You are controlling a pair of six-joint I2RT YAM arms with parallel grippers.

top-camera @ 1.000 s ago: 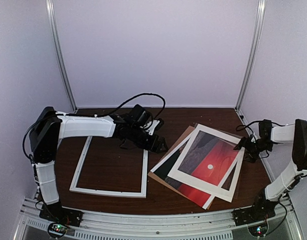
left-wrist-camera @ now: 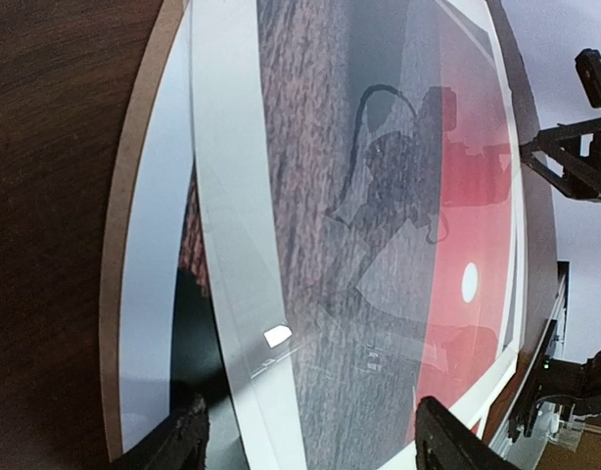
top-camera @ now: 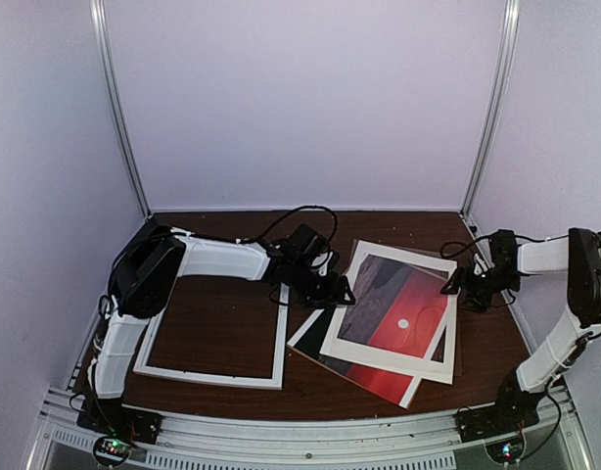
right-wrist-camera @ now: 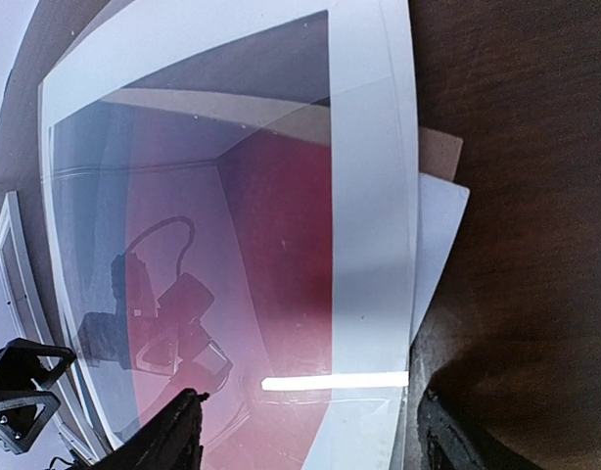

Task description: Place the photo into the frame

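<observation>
A stack of a white mat with clear sheet (top-camera: 438,369) over a red, grey and dark photo (top-camera: 403,323) and brown backing lies right of centre. The empty white frame (top-camera: 279,352) lies at left. My left gripper (top-camera: 335,292) is at the stack's upper-left edge; in the left wrist view its fingers (left-wrist-camera: 183,441) stand apart over that edge, open. My right gripper (top-camera: 452,286) is at the upper-right edge; in the right wrist view its fingers (right-wrist-camera: 173,441) are apart on either side of the mat's border, open. I see nothing held.
Bare wood (right-wrist-camera: 526,245) shows beside the stack and inside the frame. White walls (top-camera: 310,98) enclose the back and sides, with a metal rail (top-camera: 310,426) along the front.
My left gripper has moved right and down onto the stack's edge. My right gripper has shifted slightly left. The top mat and clear sheet have moved slightly leftward and turned.
</observation>
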